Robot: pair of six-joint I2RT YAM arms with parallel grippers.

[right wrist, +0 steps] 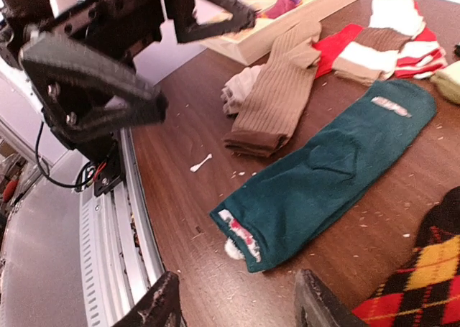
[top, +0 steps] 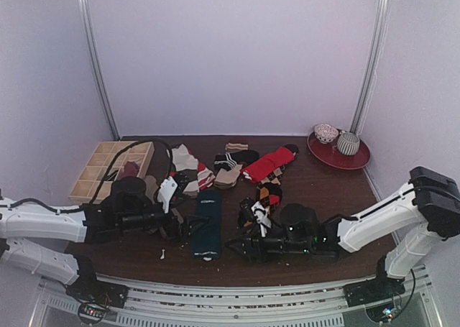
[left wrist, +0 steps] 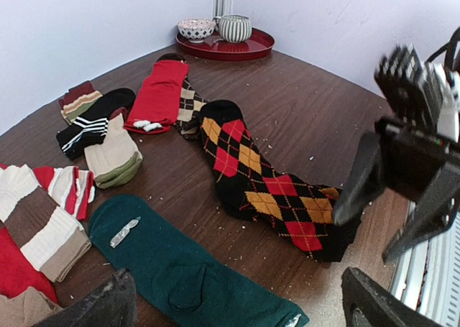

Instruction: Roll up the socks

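A dark green pair of socks (top: 206, 226) lies flat and lengthwise on the table between my two grippers, its cuff end toward the front edge. In the left wrist view the green socks (left wrist: 190, 277) stretch below my left gripper, which is wide open with nothing between its fingers. My right gripper stands partly open and empty, just to the right of the cuff of the green socks (right wrist: 309, 180). An argyle sock pair (left wrist: 266, 183) in black, red and orange lies flat to the right; in the top view my right arm partly covers it.
Other socks lie behind: a red pair (top: 271, 164), striped ones (top: 205, 177) and brown ones (right wrist: 277, 90). A wooden compartment box (top: 93, 172) stands at the left. A red tray (top: 338, 159) with two cups is at the back right, with bare table before it.
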